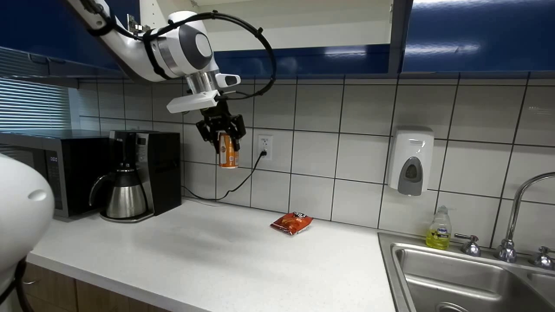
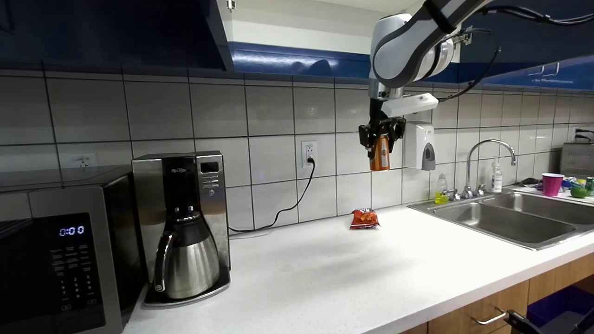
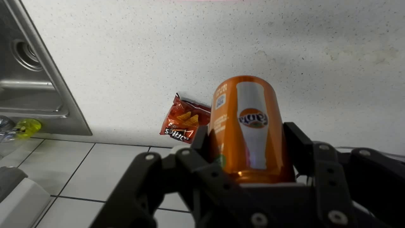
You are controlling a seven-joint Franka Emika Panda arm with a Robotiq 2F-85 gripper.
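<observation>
An orange Fanta can (image 3: 252,121) fills the space between the black fingers in the wrist view, and my gripper is shut on it. In exterior view 1 the can (image 1: 227,152) hangs well above the counter, roughly upright, below my gripper (image 1: 222,135). Exterior view 2 shows the same can (image 2: 381,154) in the gripper (image 2: 382,136), clear of the tiled wall behind. A red chip bag (image 1: 292,222) lies on the white counter (image 1: 223,255), near the wall. The can's upper end is partly hidden by the fingers.
An open cabinet shelf (image 1: 301,23) with a blue lower edge (image 1: 312,61) is above, near the arm. A coffee maker (image 1: 156,166) and microwave (image 1: 67,171) stand left; the sink (image 1: 468,275) and soap dispenser (image 1: 411,161) are right. The counter's middle is clear.
</observation>
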